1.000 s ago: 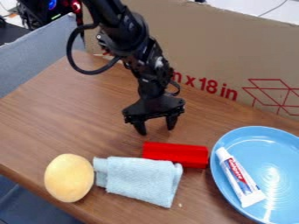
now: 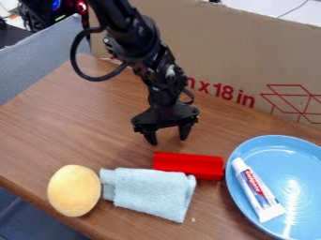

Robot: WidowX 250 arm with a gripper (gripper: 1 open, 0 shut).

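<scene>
The black gripper (image 2: 167, 134) hangs low over the wooden table, behind the red block, its two fingers pointing down and apart, with nothing visible between them. A light blue folded cloth (image 2: 146, 193) lies at the front, with a yellow oval object (image 2: 73, 191) to its left. At the right, a white tube (image 2: 257, 190) lies on a blue plate (image 2: 294, 170).
A cardboard box (image 2: 226, 66) walls off the back of the wooden table (image 2: 63, 122). The table's left half behind the yellow object is clear. A grey surface (image 2: 38, 66) borders the table at the left.
</scene>
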